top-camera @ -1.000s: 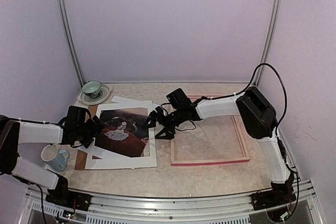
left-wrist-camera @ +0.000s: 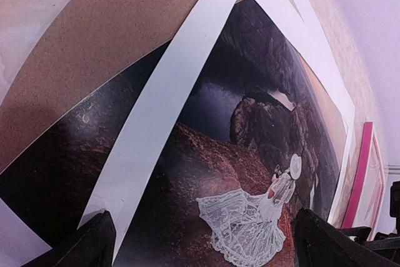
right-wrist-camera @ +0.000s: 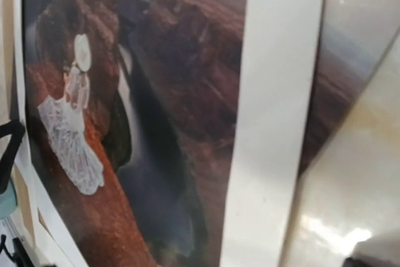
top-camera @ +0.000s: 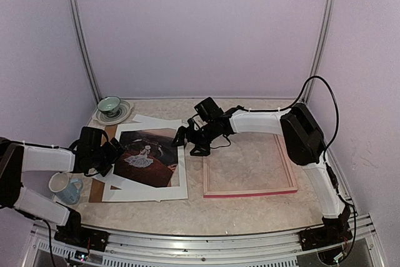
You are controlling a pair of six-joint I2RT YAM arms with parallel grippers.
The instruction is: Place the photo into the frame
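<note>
The photo (top-camera: pixel 145 159), dark with a small white-dressed figure, lies flat at the left, with a white mat (top-camera: pixel 180 173) around it. In the left wrist view, the mat's white border (left-wrist-camera: pixel 156 117) crosses over the dark picture. At the photo's left edge my left gripper (top-camera: pixel 114 159) is open, its dark fingertips low in the left wrist view. My right gripper (top-camera: pixel 190 144) stands open by the mat's right border. That border (right-wrist-camera: pixel 269 117) fills the middle of the right wrist view, where the right fingers hardly show. The pink-edged frame (top-camera: pixel 250 194) lies flat on the right.
A brown board (top-camera: pixel 95 192) shows beneath the sheets. Behind them a green bowl (top-camera: pixel 109 105) sits on a plate (top-camera: pixel 127 114). A light blue mug (top-camera: pixel 64 188) stands front left. The table strip (top-camera: pixel 194 214) in front is clear.
My right gripper and forearm have shifted slightly at the mat's right border. The mat's right side appears to have moved very slightly right. My left arm has stayed still.
</note>
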